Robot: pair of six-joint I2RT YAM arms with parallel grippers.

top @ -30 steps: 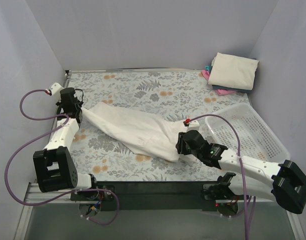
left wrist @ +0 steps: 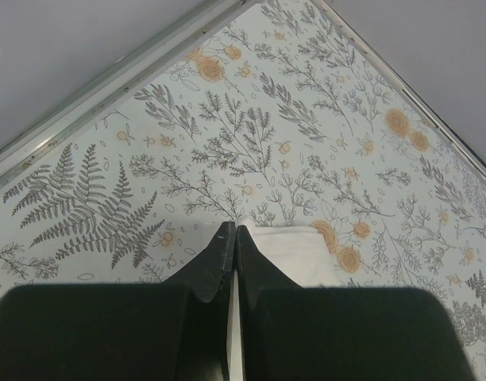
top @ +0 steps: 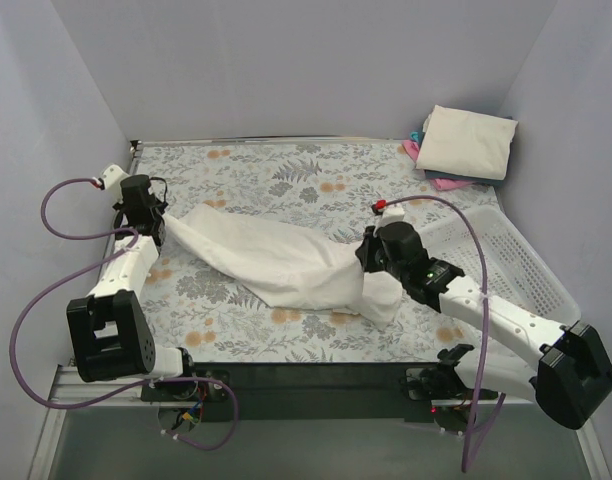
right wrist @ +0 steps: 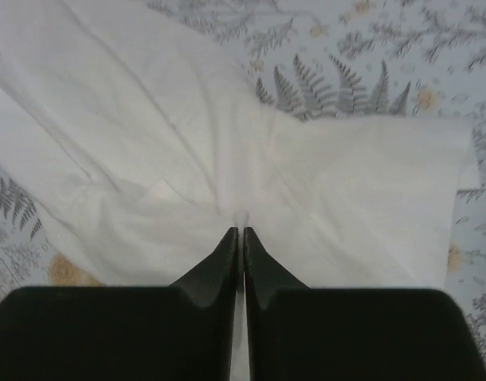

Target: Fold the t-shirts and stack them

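A white T-shirt (top: 276,260) lies spread in folds across the patterned table. My left gripper (top: 162,212) is shut on its far-left end, raised; in the left wrist view the thin cloth runs from the fingertips (left wrist: 225,251). My right gripper (top: 364,255) is shut on the shirt's right part, lifting it; in the right wrist view a thin strip of white fabric (right wrist: 346,190) runs up between the fingers.
A folded stack (top: 466,140) with white on top and pink and blue beneath sits at the back right. An empty white basket (top: 541,280) occupies the right side. The back middle of the table is clear.
My right gripper has moved up and toward the back, drawing the shirt's right part with it. The left gripper has not moved.
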